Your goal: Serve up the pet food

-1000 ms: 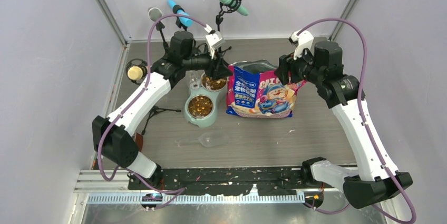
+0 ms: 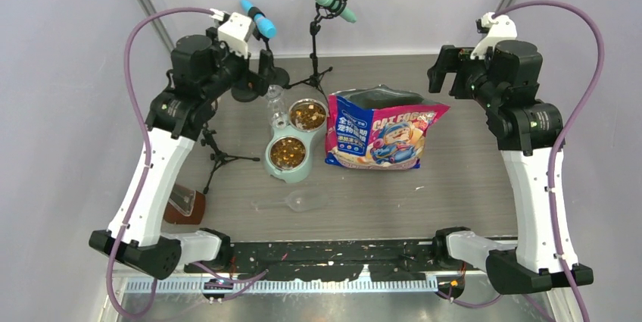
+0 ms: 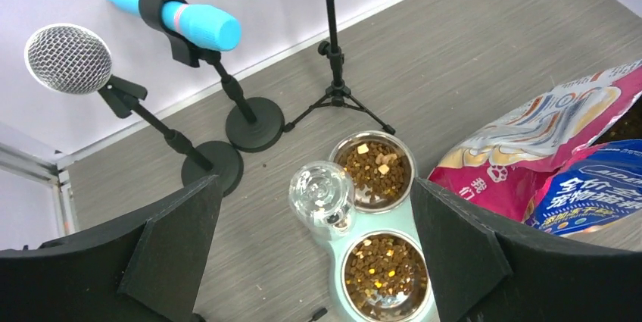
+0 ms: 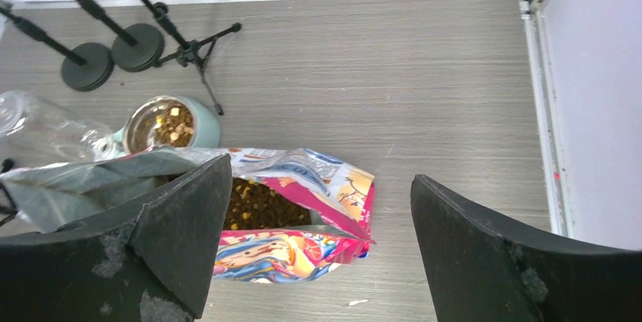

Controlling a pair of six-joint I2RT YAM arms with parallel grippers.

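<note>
In the top view, the pink and blue cat food bag (image 2: pixel 382 136) stands upright with its mouth open, and brown kibble (image 4: pixel 261 207) shows inside it in the right wrist view. To its left is the pale green double feeder (image 2: pixel 284 174). Kibble lies in both its far bowl (image 3: pixel 376 170) and near bowl (image 3: pixel 384 275). A clear bottle (image 3: pixel 323 196) is attached beside them. My left gripper (image 2: pixel 263 73) is open above and left of the feeder, holding nothing. Off to the bag's right, my right gripper (image 2: pixel 445 78) hangs open and empty. A clear scoop (image 2: pixel 303 199) lies on the floor in front.
Microphones on stands, including a blue one (image 3: pixel 204 25) and a silver one (image 3: pixel 68 58), stand behind the feeder on the left. A tripod (image 2: pixel 314 76) is at the back. A brown box (image 2: pixel 185 204) sits front left. Floor right of the bag is clear.
Both arms have drawn apart from the bag: the left gripper moved left and up, the right gripper moved right and up. The bag, feeder and scoop have stayed in place.
</note>
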